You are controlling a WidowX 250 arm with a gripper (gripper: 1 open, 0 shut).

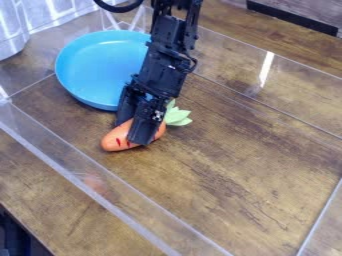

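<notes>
An orange toy carrot (119, 139) with pale green leaves lies on the wooden surface just in front of a blue bowl (83, 62). The black gripper (139, 128) is down over the middle of the carrot, its fingers open on either side of it, partly hiding it.
A white ribbed item (14, 25) sits at the top left corner. Clear transparent edging (54, 160) runs along the near left of the wooden surface. The right and near parts of the wooden surface (241, 170) are clear.
</notes>
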